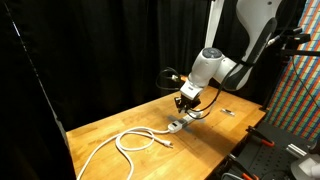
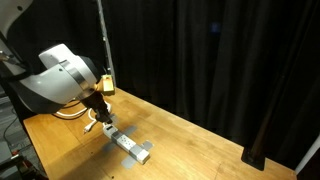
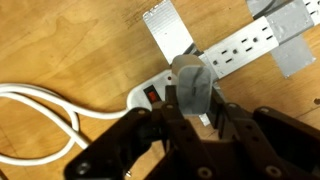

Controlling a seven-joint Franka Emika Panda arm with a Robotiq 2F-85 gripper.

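Note:
A white power strip (image 3: 245, 47) is held down on the wooden table by grey tape. The same strip (image 1: 187, 122) lies below my gripper (image 1: 183, 106) in exterior view 1. In exterior view 2 the strip (image 2: 128, 144) runs toward the front right from beneath the arm. My gripper is shut on a small grey and tan object (image 3: 193, 84), whose exact kind I cannot tell. In the wrist view this object covers part of the strip near its red switch. Whether it touches the strip is unclear.
The strip's white cord (image 1: 123, 145) loops across the table's left part, with a plug (image 1: 165, 143) at its end. Small items (image 1: 227, 112) lie to the right. Dark curtains (image 2: 215, 60) hang behind. Bare wood (image 2: 190, 150) stretches beyond the strip in exterior view 2.

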